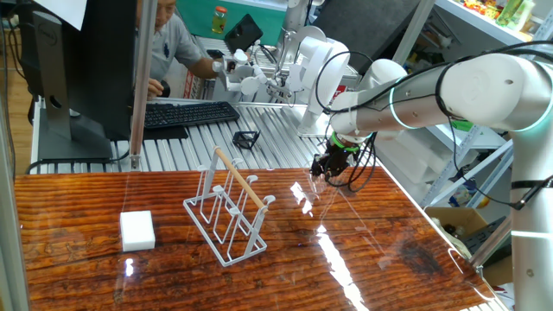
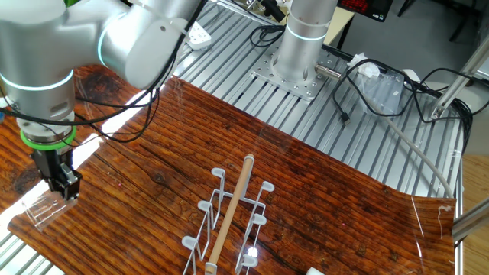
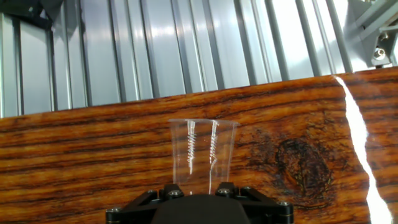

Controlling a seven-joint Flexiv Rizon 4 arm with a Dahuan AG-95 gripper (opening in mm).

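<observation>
A clear, see-through cup (image 3: 202, 146) shows in the wrist view directly in front of my gripper, near the table's edge. The gripper's dark fingertips (image 3: 172, 191) stand apart at the near end of the cup. Whether they press on its wall cannot be made out. In exterior view 2 the cup (image 2: 50, 209) is just below and left of the gripper (image 2: 67, 187), low over the wooden table. The white drying rack (image 1: 226, 212) with a wooden top bar stands upright, away from the gripper; its visible prongs are bare.
A white block (image 1: 136, 231) lies left of the rack on the glossy wooden table (image 1: 78, 194). Past the table's edge are metal slats (image 1: 285, 142), a keyboard (image 1: 192, 115) and a small black frame (image 1: 246, 139). Loose cables (image 2: 149, 114) hang around the wrist. Table space between gripper and rack is clear.
</observation>
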